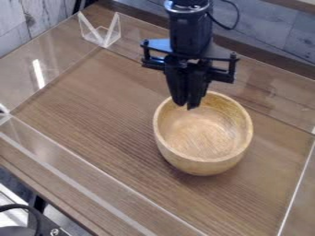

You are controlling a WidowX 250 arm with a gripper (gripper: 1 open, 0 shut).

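A wide, pale tan bowl (pixel 204 138) rests on the wooden surface right of centre. My black gripper (pixel 187 96) hangs over the back rim of the bowl, its fingertips pointing down toward the inside. Whether it is open or shut, or has anything between its fingers, I cannot tell from this angle.
The wooden tray floor (pixel 87 129) is bare to the left and in front of the bowl. A clear plastic piece (pixel 99 28) sits at the back left. Walls bound the tray at the back and sides, and a black cable shows at the lower left.
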